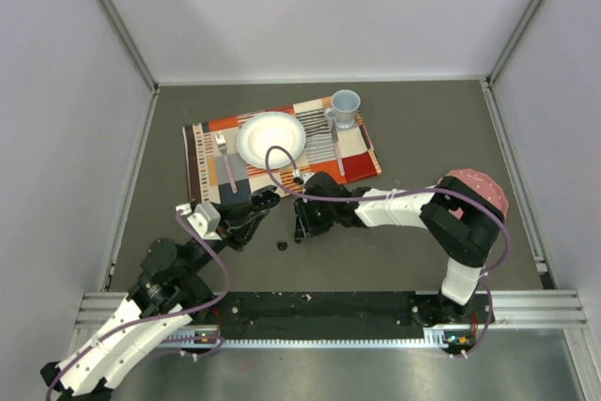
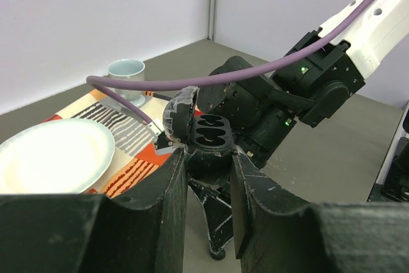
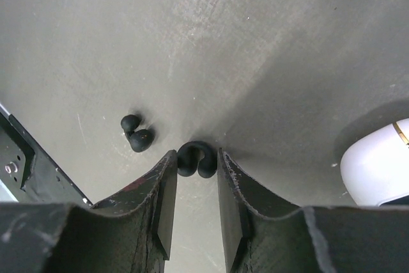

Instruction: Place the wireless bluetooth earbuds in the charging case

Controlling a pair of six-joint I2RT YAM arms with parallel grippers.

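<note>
The black charging case [image 2: 211,139] is pinched between the fingers of my left gripper, raised above the table. Its clear lid [image 2: 177,114] stands open, and its two dark earbud-shaped hollows face up. In the top view the case [image 1: 265,197] is at the tip of the left gripper. Low over the table, my right gripper has its fingers apart on either side of one black earbud [image 3: 197,159]; whether they touch it, I cannot tell. A second black earbud [image 3: 137,133] lies on the table to the left in the right wrist view.
Behind the arms, a white plate [image 1: 270,139], a fork [image 1: 226,161] and a cup [image 1: 345,108] are on a patterned placemat [image 1: 357,167]. A pink object [image 1: 476,192] lies far right. Purple cables loop over both arms. Bare table shows in front of the right arm.
</note>
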